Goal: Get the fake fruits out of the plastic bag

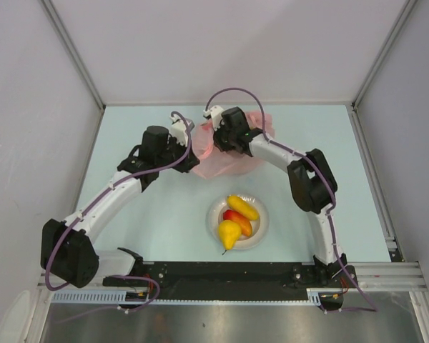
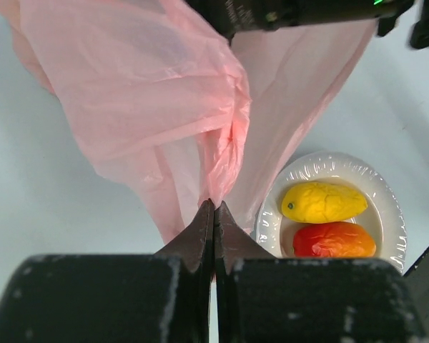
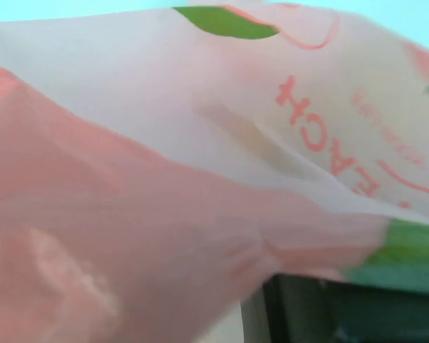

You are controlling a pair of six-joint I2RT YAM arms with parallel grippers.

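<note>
The pink translucent plastic bag [image 1: 229, 166] lies at the back middle of the table. In the left wrist view a gathered fold of the bag [image 2: 229, 146] runs down to the tips of my left gripper, which is shut on it. My right gripper [image 1: 222, 146] reaches in over the bag from the right. Bag film [image 3: 164, 207] covers most of the right wrist view, so its fingertips and anything between them are hidden. On the plate [image 1: 213, 214] rest a yellow fruit [image 1: 243, 207], a red-orange fruit [image 1: 237, 222] and a yellow pear [image 1: 229, 234].
Bare table [image 1: 307, 143] lies to the right of the bag and at the left. Both grippers are close together at the bag, with the right arm's dark body [image 2: 264, 14] crossing the top of the left wrist view. The plate stands in front.
</note>
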